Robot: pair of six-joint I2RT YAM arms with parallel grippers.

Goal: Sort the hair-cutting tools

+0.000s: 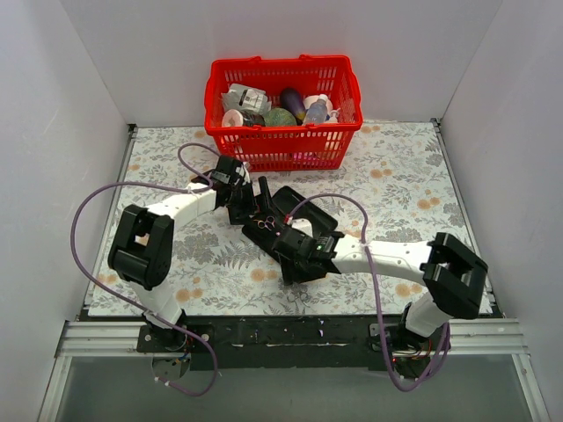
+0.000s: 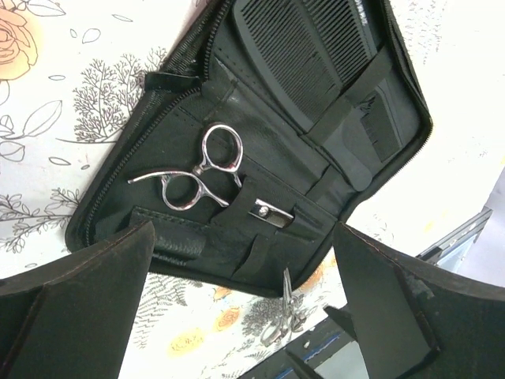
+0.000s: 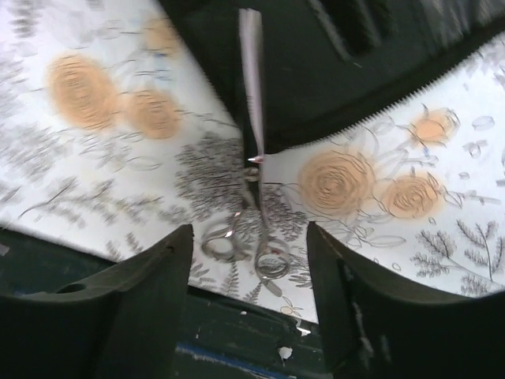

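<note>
Silver scissors (image 3: 251,170) lie partly on the corner of the black zip case, their finger loops on the patterned cloth. My right gripper stands open above those loops, its fingers on either side and nothing gripped. In the left wrist view the black case (image 2: 260,178) is unzipped, with a second pair of scissors (image 2: 201,170) tucked into a pocket. Combs (image 2: 308,55) and a metal tool (image 2: 271,213) sit under its straps. My left gripper is open above the case, its fingers apart and empty.
Behind the case stands a red basket (image 1: 281,163) filled with mixed goods. A dark table edge (image 3: 237,335) runs close to the scissors' loops. Free cloth extends to the left and right of the case.
</note>
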